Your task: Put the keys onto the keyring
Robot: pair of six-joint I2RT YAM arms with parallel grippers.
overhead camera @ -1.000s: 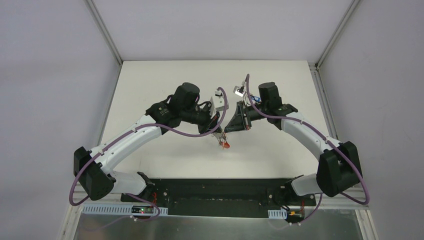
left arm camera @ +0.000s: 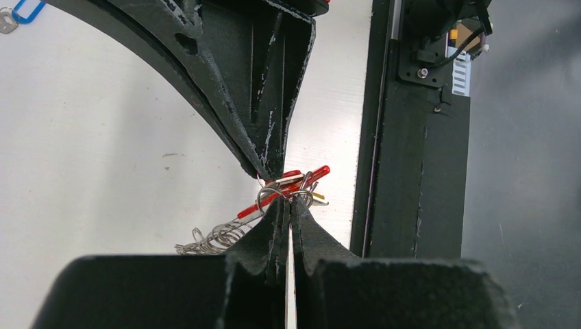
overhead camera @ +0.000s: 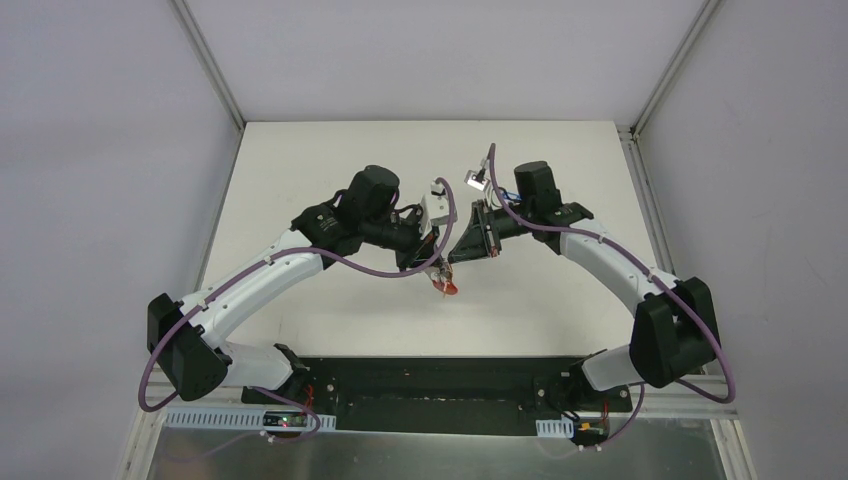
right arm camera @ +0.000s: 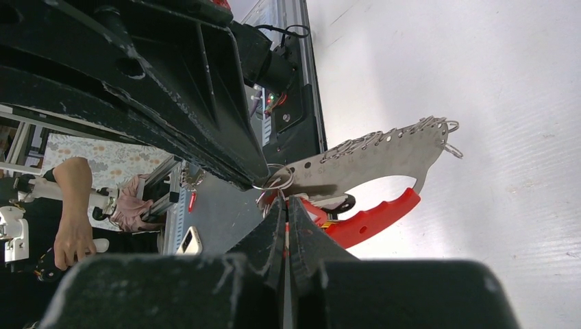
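At the centre of the top view my left gripper [overhead camera: 432, 262] and right gripper [overhead camera: 455, 258] meet over a red-handled metal bundle [overhead camera: 444, 285]. In the left wrist view my left gripper is shut at wire rings [left arm camera: 267, 195], red handles [left arm camera: 310, 179] and wire coils [left arm camera: 212, 240] behind it. In the right wrist view my right gripper is shut at a wire ring [right arm camera: 277, 175], beside a perforated steel plate [right arm camera: 370, 157] with red handle [right arm camera: 370, 223] and hooks along its edge. Exactly what sits between either pair of fingertips is hard to tell.
A blue item [left arm camera: 29, 9] and a small key [left arm camera: 7, 20] lie on the white table [overhead camera: 320, 160] beyond the grippers. The dark front edge of the table is close below. A person's arm [right arm camera: 74, 205] shows outside the work area.
The right arm has shifted very slightly up and left in the top view, and the red-handled bundle has turned a little. The left arm is almost still.
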